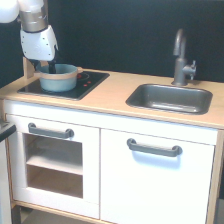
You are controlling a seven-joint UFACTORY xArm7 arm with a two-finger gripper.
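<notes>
A blue-grey pot sits on the dark stovetop at the left of the toy kitchen's counter. My gripper points down at the pot's back left side, under the white arm. Its dark fingers are small against the dark wall, and their lower ends overlap the pot's rim in this view. Whether they touch or grip the rim does not show.
At the right, a metal sink is set into the wooden counter, with a grey faucet behind it. Bare counter lies between stovetop and sink. Below are a shelved cabinet and a white door, both with dark handles.
</notes>
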